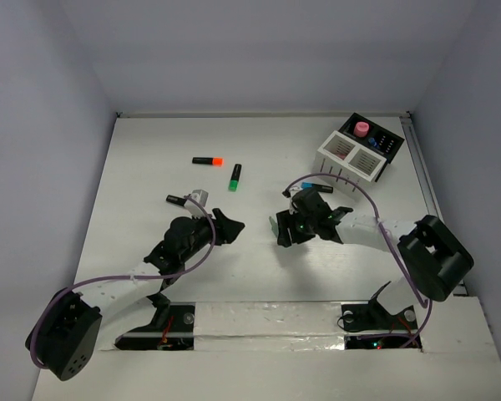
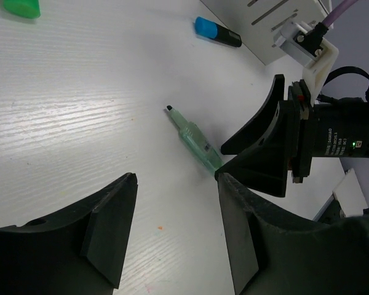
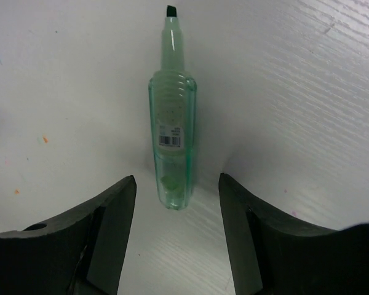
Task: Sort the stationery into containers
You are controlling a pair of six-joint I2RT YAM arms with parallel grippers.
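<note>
A translucent green highlighter [image 3: 174,138] lies uncapped on the table, its dark tip pointing away from my right gripper. Its rear end lies between the parted right fingers, with a gap on each side. From the left wrist view, the same highlighter [image 2: 200,144] lies beside the right fingertips [image 2: 230,147]. My left gripper [image 1: 240,227] is open and empty, to the left of it. At the back right stand a white two-slot box [image 1: 324,160] and a black tray [image 1: 392,148].
Farther back lie an orange-ended marker [image 1: 207,160] and a green-ended marker [image 1: 235,177]. A blue-ended marker [image 1: 319,187] rests in front of the white box. Another dark marker [image 1: 175,200] is partly hidden by the left arm. Pink and blue items sit in the tray.
</note>
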